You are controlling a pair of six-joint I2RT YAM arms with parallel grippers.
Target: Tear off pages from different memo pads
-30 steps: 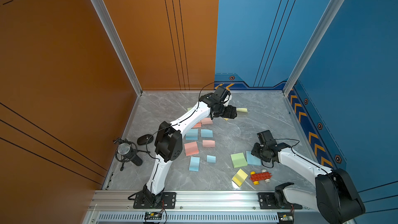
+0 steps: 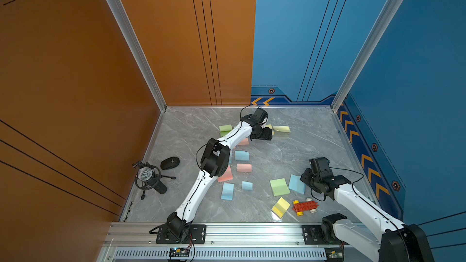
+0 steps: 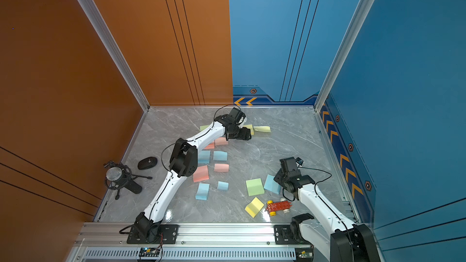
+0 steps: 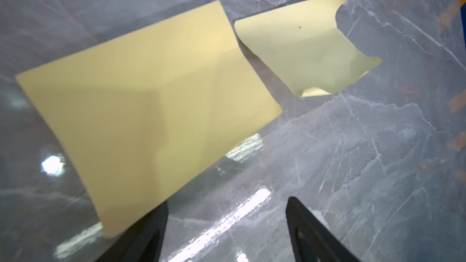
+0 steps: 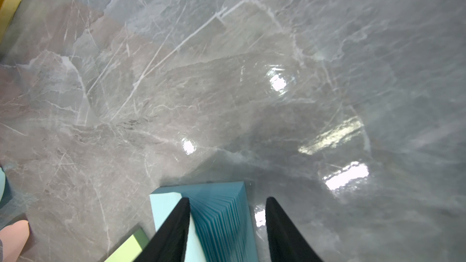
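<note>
A flat yellow sheet (image 4: pixel 150 106) lies at the back of the table, with a curled yellow sheet (image 4: pixel 305 43) to its right. My left gripper is over the larger sheet's near edge, open, nothing visible between its fingers. At front right, my right gripper stands open over a blue pad (image 5: pixel 218 199), whose pale top page is folded up along one side; whether the fingers touch it is unclear. Green pad (image 2: pixel 279 186) and yellow pad (image 2: pixel 280 206) lie nearby. Pink and blue sheets (image 2: pixel 244 167) are spread through the middle.
A red toy with yellow ends (image 2: pixel 303 205) lies at the front right. A mouse (image 2: pixel 170 163) and a microphone (image 2: pixel 150 177) occupy the left. The right middle of the table is clear.
The left gripper went slightly left in the top left view. The right gripper has shifted right over the blue pad.
</note>
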